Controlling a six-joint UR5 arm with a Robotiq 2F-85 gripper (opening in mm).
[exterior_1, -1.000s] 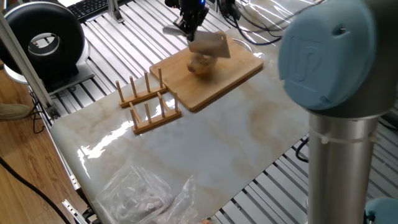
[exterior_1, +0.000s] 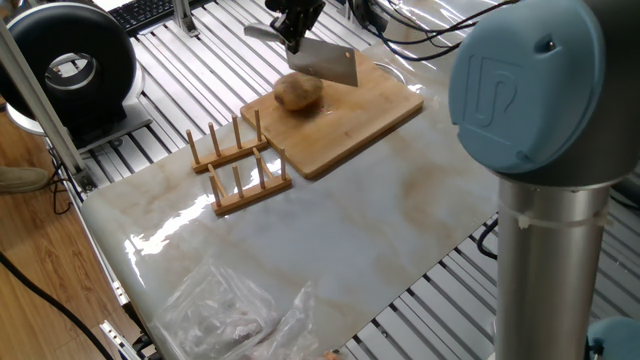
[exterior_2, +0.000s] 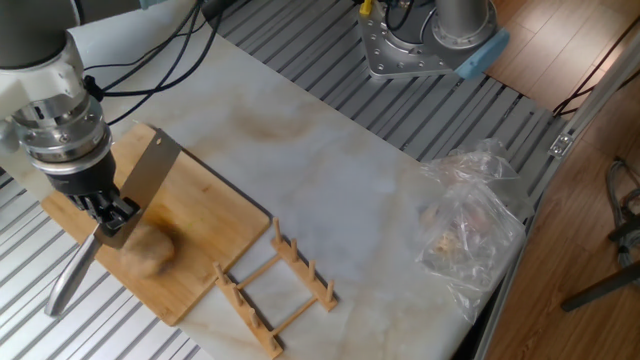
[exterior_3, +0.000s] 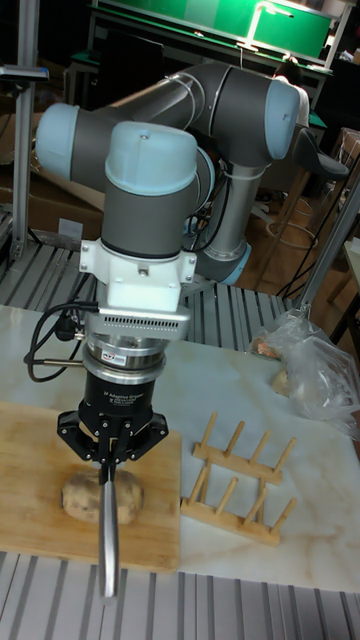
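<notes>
My gripper (exterior_2: 118, 215) is shut on a cleaver (exterior_2: 152, 182), held near where its handle meets the blade. In exterior view 1 the cleaver's broad blade (exterior_1: 328, 62) stands over the far part of the cutting board (exterior_1: 360, 115), close behind a brown potato (exterior_1: 299, 92). From exterior view 3, the metal handle (exterior_3: 109, 539) points toward the camera and passes in front of the potato (exterior_3: 85, 498). The potato rests on the board and looks whole on its visible sides. Whether blade and potato touch, I cannot tell.
Beside the board stands a wooden rack (exterior_1: 250, 193) with upright pegs. Clear plastic bags (exterior_2: 470, 225) lie at the table's edge. The marbled table surface (exterior_1: 330, 240) between rack and bags is bare. Cables (exterior_2: 170, 75) hang by the arm.
The cleaver is higher and farther left in exterior view 1 than about a second ago. The potato has moved left on the board, and its visible side has turned.
</notes>
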